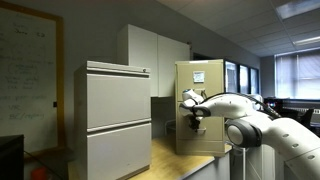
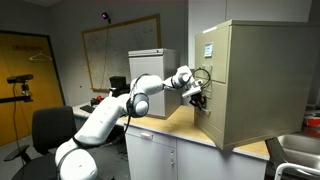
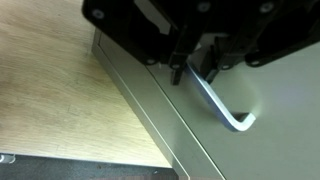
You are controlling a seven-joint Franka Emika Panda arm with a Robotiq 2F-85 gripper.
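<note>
A tall beige filing cabinet (image 2: 265,85) stands on the wooden counter, with its drawer fronts toward my arm. In the wrist view my gripper is shut on a silver bar handle (image 3: 222,110) of that cabinet's grey-beige front. One end of the handle shows clear of the fingers; the other is hidden by the gripper. From outside, the gripper (image 2: 201,100) is at about mid-height of the cabinet front, but its fingers are too small to make out there. The drawer front (image 1: 201,137) looks flush with the cabinet.
A white two-drawer cabinet (image 1: 118,110) stands on the same wooden counter (image 1: 170,160), to the left in exterior view 1. Bare counter lies between the two cabinets. A black office chair (image 2: 38,120) is at the left in exterior view 2.
</note>
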